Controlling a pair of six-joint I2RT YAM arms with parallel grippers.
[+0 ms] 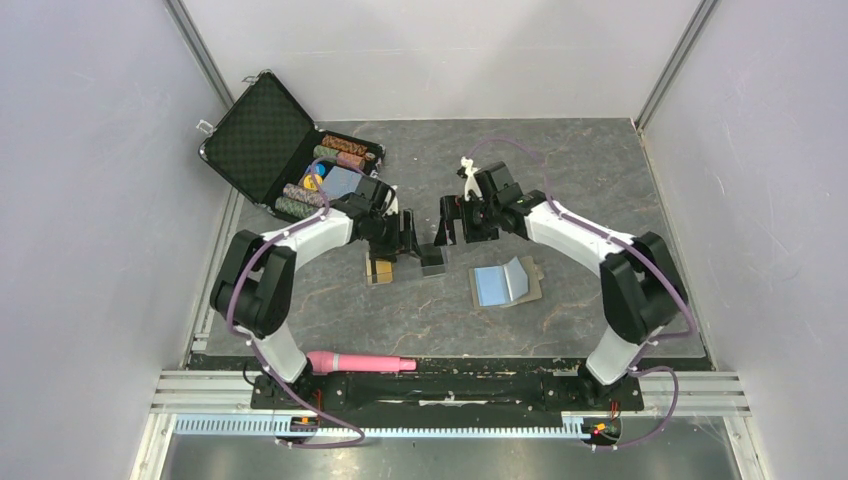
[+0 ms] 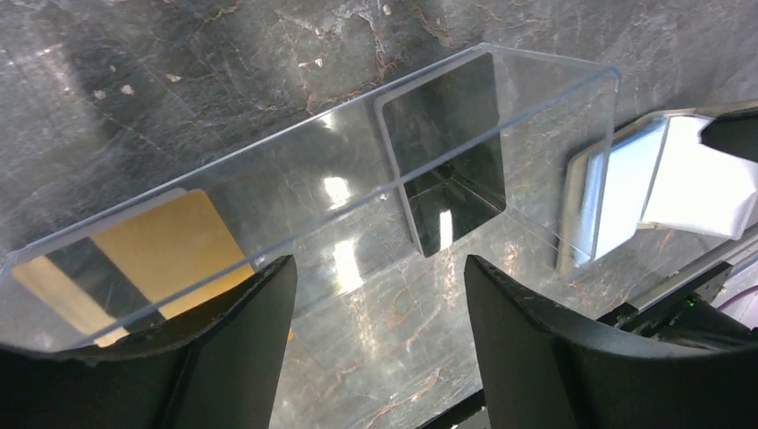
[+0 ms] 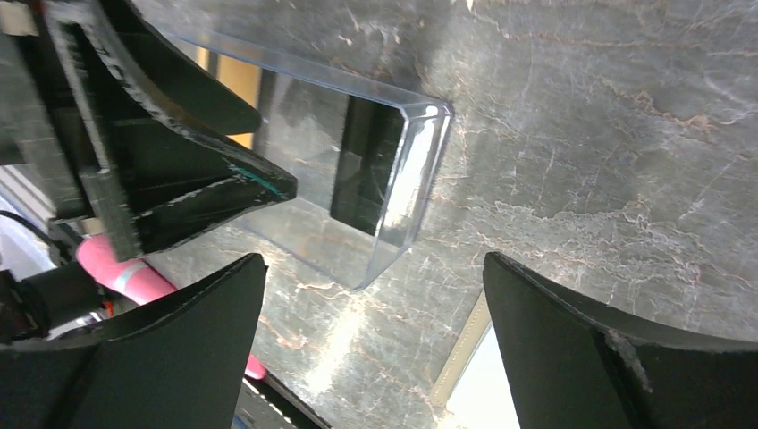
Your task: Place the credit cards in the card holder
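Observation:
A clear acrylic holder (image 2: 554,89) lies on the grey table, with a gold card (image 2: 170,232) at one end and a dark card (image 2: 451,197) at the other, as the left wrist view shows. My left gripper (image 1: 408,232) is over the holder between the two cards, its fingers apart with nothing seen between them. My right gripper (image 1: 450,222) is open above the holder's right end; in the right wrist view the left gripper's dark body covers part of the holder.
An open case (image 1: 250,140) with chips stands at back left. A beige board with blue and white cards (image 1: 492,285) lies front right. A pink cylinder (image 1: 355,361) lies along the front edge. The back right is clear.

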